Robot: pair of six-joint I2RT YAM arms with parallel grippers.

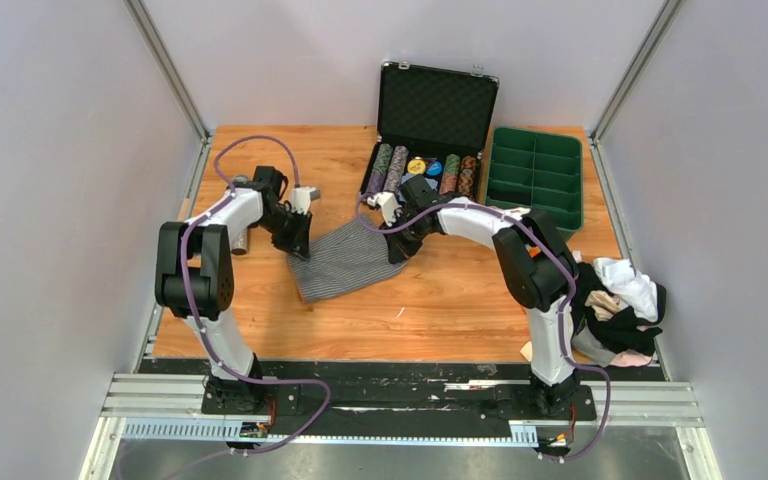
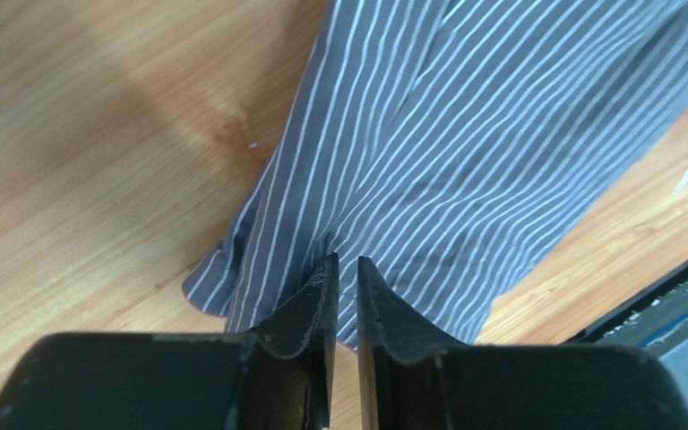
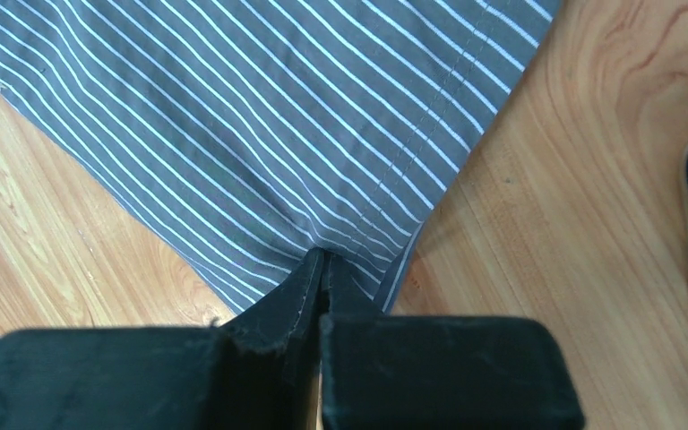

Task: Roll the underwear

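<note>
The grey underwear [image 1: 345,268] with thin white stripes lies on the wooden table between both arms. At its left end, in the left wrist view, my left gripper stands slightly open, a narrow gap between its fingertips and a fold of the striped cloth [image 2: 430,197] right against them. My right gripper is shut at the opposite end. There the underwear [image 3: 260,134] puckers into creases that run to the fingertips, a thin pinch of cloth between them. The cloth's far side near the right hand is partly hidden from above.
Behind the cloth, an open black case [image 1: 435,105] holds rolls of chips. A green compartment tray [image 1: 534,165] stands to its right. Clothes [image 1: 625,300] are heaped off the table's right edge. In front of the underwear, the table [image 1: 440,320] is bare but for a small white strip.
</note>
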